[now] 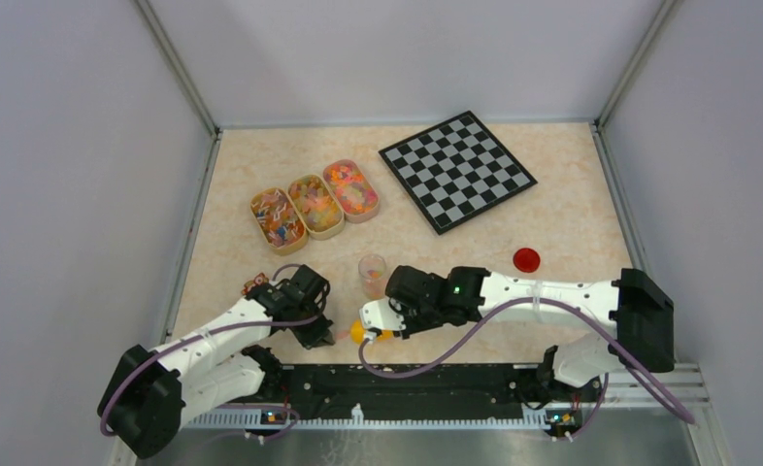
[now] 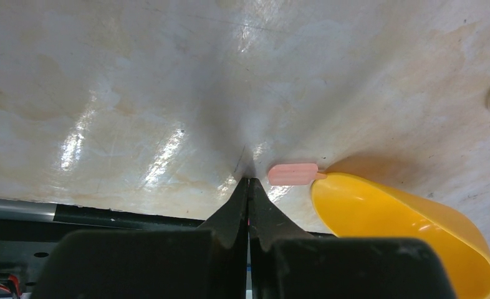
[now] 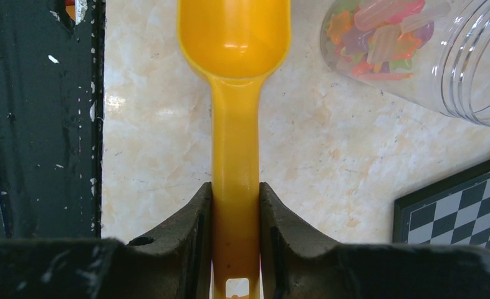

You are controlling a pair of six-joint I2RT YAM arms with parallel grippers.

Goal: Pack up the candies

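A yellow scoop has its handle between the fingers of my right gripper, which is shut on it. In the left wrist view the empty bowl of the scoop lies low on the table, its lip at a pink candy. That flat candy rests on the bare table, its small stick end at the lip. My left gripper is shut beside the candy, nothing showing between its fingertips. A clear jar, partly filled with colored candies, stands past the scoop; its open mouth shows in the right wrist view.
Three bins of candies stand at the back left: a left bin, a middle bin and a right bin. A checkered board and a red lid lie farther right. Behind the left gripper sits a small brown item.
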